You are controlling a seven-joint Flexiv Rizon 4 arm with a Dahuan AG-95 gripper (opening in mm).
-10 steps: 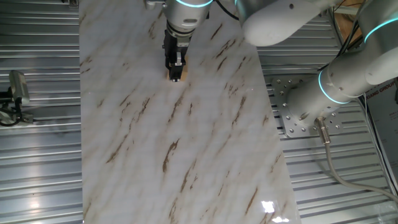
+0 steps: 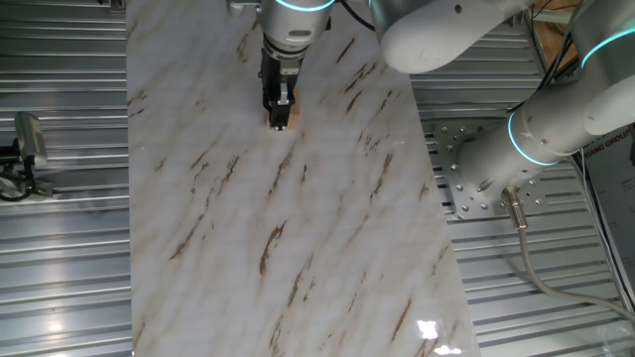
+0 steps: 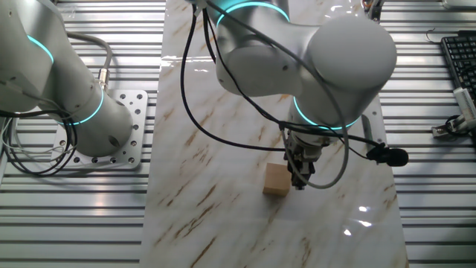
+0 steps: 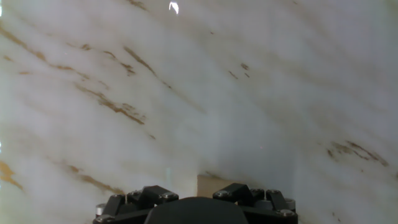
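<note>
A tan block (image 3: 277, 179) sits on the white marble-patterned table. In exterior view 2 my gripper (image 3: 299, 181) points down close beside the block's right side; whether they touch is unclear. Exterior view 1 has the gripper (image 2: 280, 125) low over the far part of the table, covering most of the block (image 2: 294, 117). Along the bottom of the wrist view, black finger parts show on both sides of a dark housing, and a strip of the block (image 4: 208, 185) peeks out between them. The fingertips are hidden there, so how the fingers stand cannot be made out.
The marble table (image 2: 298, 228) is otherwise bare, with wide free room in front of the gripper. Ribbed metal decking flanks it. The arm's base plate (image 3: 134, 119) is bolted to one side. A loose black cable (image 3: 186, 97) hangs from the arm above the table.
</note>
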